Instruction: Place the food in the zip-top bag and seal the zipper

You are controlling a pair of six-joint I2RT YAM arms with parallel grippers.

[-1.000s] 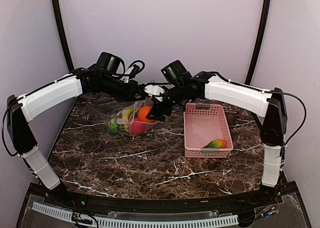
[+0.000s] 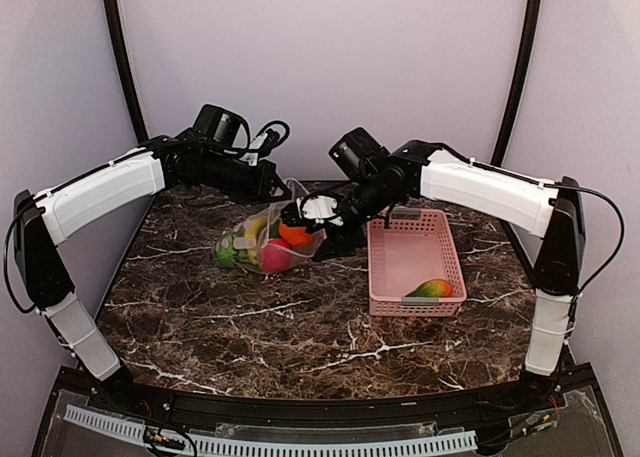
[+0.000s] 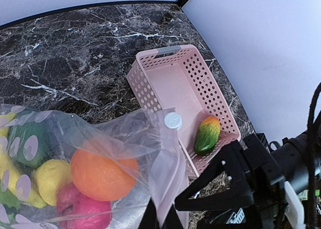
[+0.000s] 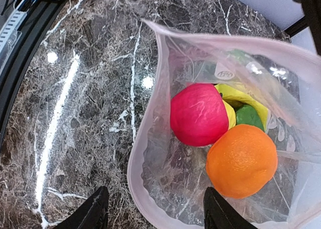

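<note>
The clear zip bag (image 2: 243, 258) lies left of centre with its mouth open to the right. Inside are an orange fruit (image 4: 242, 161), a pink fruit (image 4: 199, 115), yellow pieces (image 3: 53, 179) and green pieces (image 2: 226, 249). My left gripper is shut on the upper edge of the bag's mouth, keeping it raised. The right gripper stands open at the mouth, its fingers apart on either side of the lower rim, not closed on it. A mango (image 3: 207, 135) rests in the pink basket (image 2: 415, 305).
The basket stands just right of the bag, with the right arm reaching over its back left corner. Bare marble table (image 2: 290, 342) stretches across the front. Both grippers are close together at the bag's mouth.
The right gripper has moved right and lower at the bag's mouth. The left arm, bag and basket have stayed put.
</note>
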